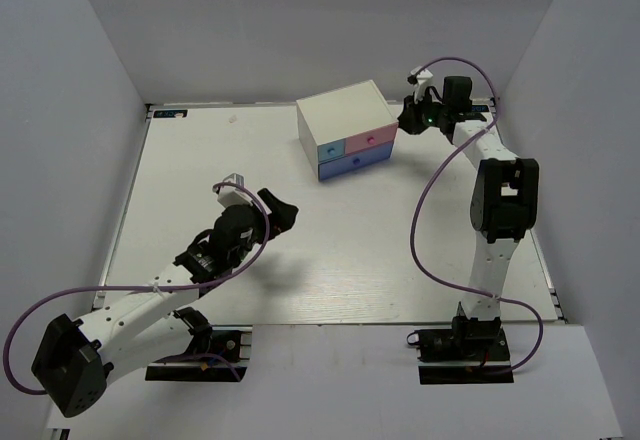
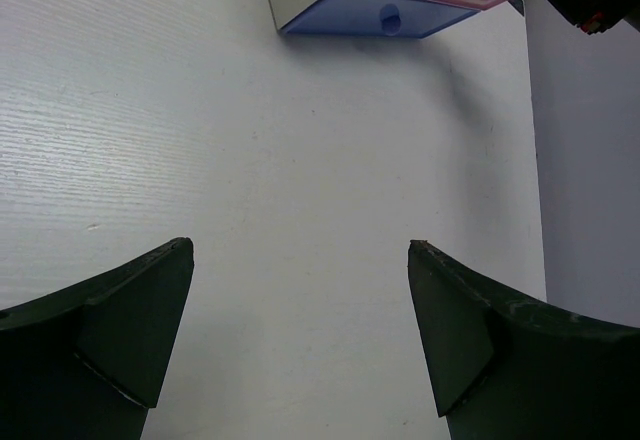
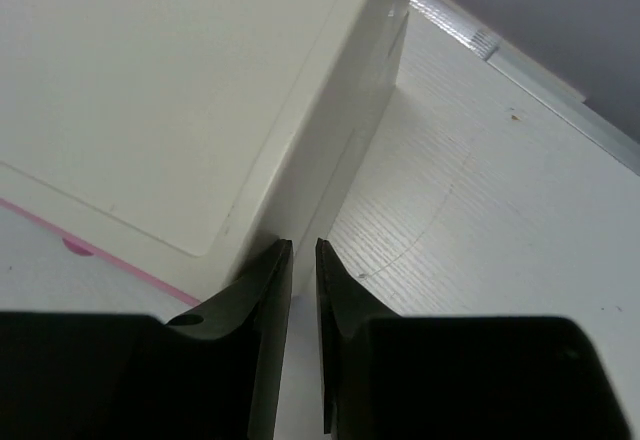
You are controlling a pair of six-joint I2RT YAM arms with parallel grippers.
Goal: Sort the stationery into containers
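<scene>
A white drawer box [image 1: 345,112] stands at the back of the table, turned at an angle. Its front has a blue-green drawer [image 1: 331,150], a pink drawer [image 1: 370,139] and a wide blue drawer [image 1: 355,161], all closed. My right gripper is right beside the box's right side, its fingers close together with a narrow gap and nothing seen between them. My left gripper stands wide open over bare table, front left of the box, with nothing between its fingers. No loose stationery shows in any view.
Most of the white table [image 1: 340,260] is bare in front of the box and to its left. Grey walls [image 1: 300,20] enclose the back and sides. A purple cable [image 1: 416,220] loops along the right arm.
</scene>
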